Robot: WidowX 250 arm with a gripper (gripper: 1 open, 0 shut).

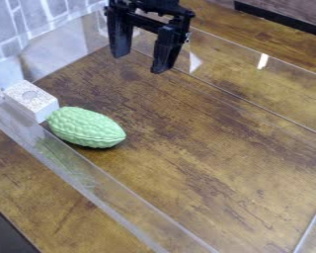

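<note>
A black gripper (142, 51) hangs at the top centre of the camera view, its two fingers apart with nothing visible between them, above the wooden surface. Down and to the left of it lies a green bumpy oval object (86, 126), resembling a bitter melon. A white speckled block (31, 101) sits just beyond it at the left edge.
Clear plastic walls (108, 198) border the wooden floor (213, 148) on several sides. The middle and right of that floor are empty. A white, crinkled material shows at the upper left.
</note>
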